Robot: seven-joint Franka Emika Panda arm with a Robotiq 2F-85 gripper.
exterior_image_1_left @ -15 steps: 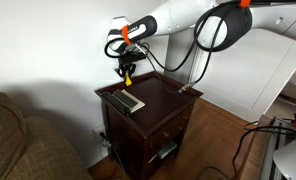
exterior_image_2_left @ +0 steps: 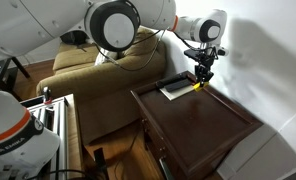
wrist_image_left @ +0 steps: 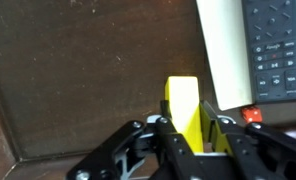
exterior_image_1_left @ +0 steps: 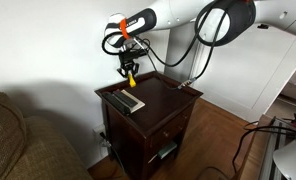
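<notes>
A yellow object (wrist_image_left: 186, 115) sits between the fingers of my gripper, which is shut on it. It points out past the fingertips over the dark wooden top of a small cabinet (wrist_image_left: 88, 65). In the first exterior view, the yellow piece (exterior_image_1_left: 132, 80) hangs below the gripper (exterior_image_1_left: 130, 71) near the wall side of the top. The second exterior view shows the yellow piece (exterior_image_2_left: 198, 87) close to the surface; whether it touches the wood I cannot tell.
A pale book or pad (wrist_image_left: 224, 45) lies on the cabinet, with a dark remote control (wrist_image_left: 274, 50) on it and a small red item (wrist_image_left: 251, 114) beside it. A thin cable (exterior_image_1_left: 193, 78) crosses the top's far edge. Much of the cabinet top is bare.
In the first exterior view, my gripper and the yellow object have shifted slightly to the right over the last second. The book and the cabinet stay put.
</notes>
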